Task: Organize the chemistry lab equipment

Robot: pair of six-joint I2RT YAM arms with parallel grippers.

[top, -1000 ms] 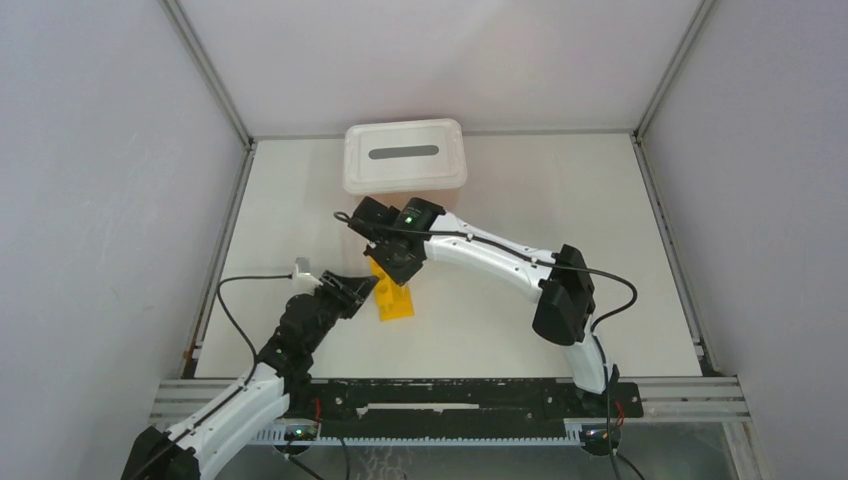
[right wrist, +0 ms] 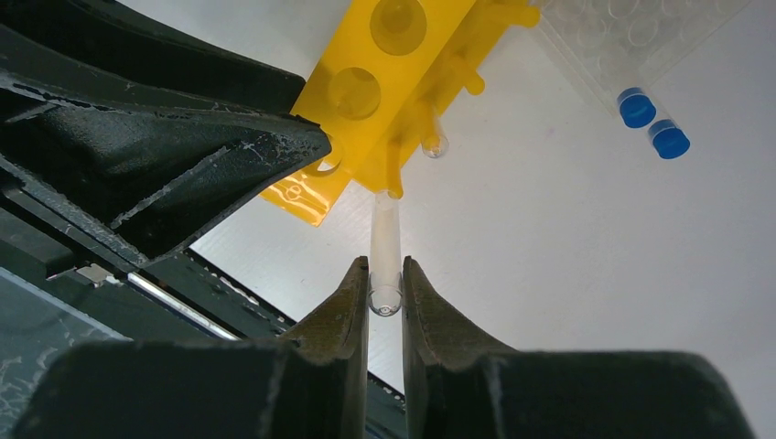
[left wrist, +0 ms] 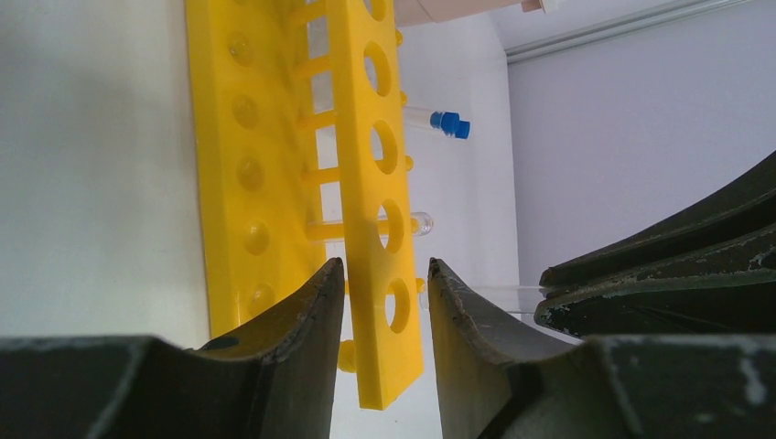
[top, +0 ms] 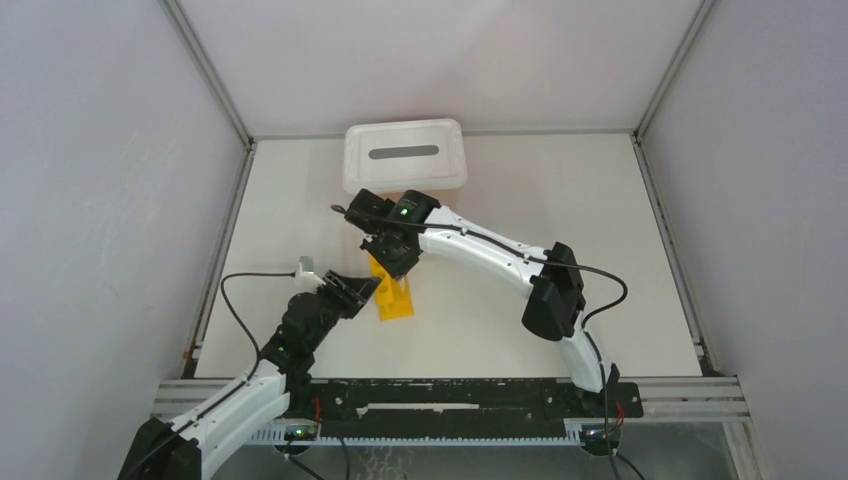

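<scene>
A yellow test tube rack (top: 396, 305) with round holes and pegs stands mid-table, partly under my right arm. In the left wrist view my left gripper stands open, its fingers on either side of the end of the rack's holed upper plate (left wrist: 361, 210). In the right wrist view my right gripper is shut on a clear test tube (right wrist: 385, 229). The tube's far end is close to a yellow peg of the rack; whether they touch, I cannot tell. Another clear tube (right wrist: 435, 144) shows its rounded end at the rack.
A clear plastic holder (right wrist: 613, 46) lies near the rack, with two blue caps (right wrist: 669, 139) at its edge. At the back of the table stands a white-lidded box (top: 405, 158). Free table surface extends on the right and far left.
Over the last second my right arm has shifted slightly back and to the left in the top view. The left arm and the rack look almost unmoved.
</scene>
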